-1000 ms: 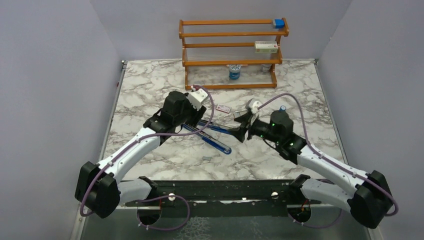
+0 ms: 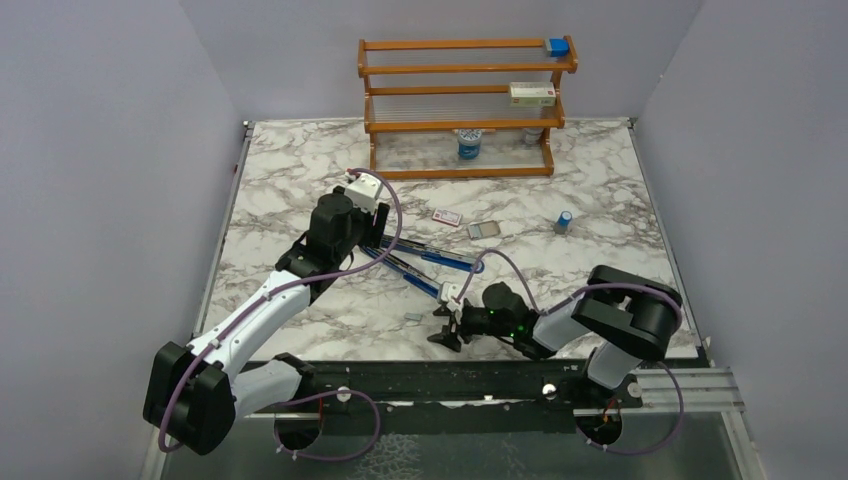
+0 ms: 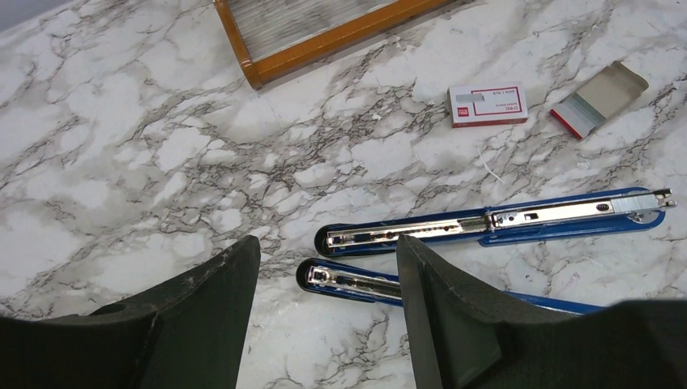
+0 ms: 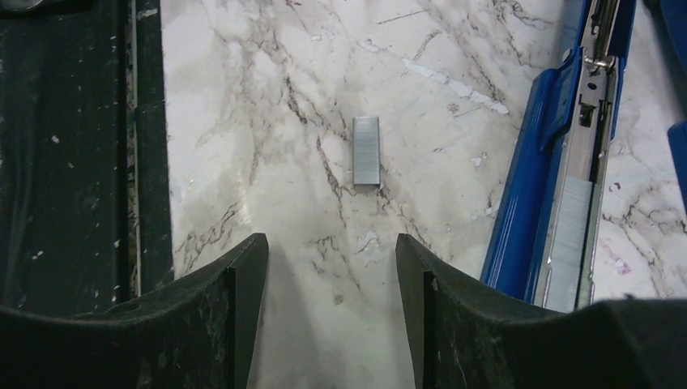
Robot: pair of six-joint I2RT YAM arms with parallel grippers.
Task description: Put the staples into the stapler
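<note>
Two long blue stapler bodies, the upper one (image 3: 518, 220) and the lower one (image 3: 356, 280), lie side by side on the marble table with metal rails showing. A small grey staple strip (image 4: 366, 152) rests on the table near its front edge. My right gripper is open just short of the strip, with nothing between its fingers. Over the left ends of the stapler bodies, my left gripper has its fingers apart and empty; its right finger hides part of the lower body.
A red-and-white staple box (image 3: 488, 105) and an opened box (image 3: 601, 99) with grey staple strips inside lie behind the stapler bodies. A wooden rack (image 2: 460, 173) stands at the back. A blue-capped bottle (image 2: 563, 222) is on the right. Left of the table is clear.
My right arm has come from the middle down toward the front edge, near the staple strip. The left gripper has shifted slightly left.
</note>
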